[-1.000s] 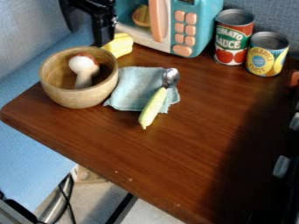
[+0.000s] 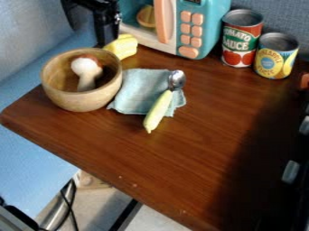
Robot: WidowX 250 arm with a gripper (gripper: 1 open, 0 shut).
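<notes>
A black gripper is at the top left edge of the view, mostly cut off, above and behind the wooden bowl; whether it is open or shut is unclear. A pale mushroom-like object with a reddish top stands in the bowl. A yellow block sits behind the bowl. A spoon with a pale yellow handle lies on a light blue cloth right of the bowl.
A teal toy microwave stands at the back, with a tomato sauce can and a yellow can to its right. The front and right of the wooden table are clear. Dark objects line the right edge.
The objects on the table look unchanged.
</notes>
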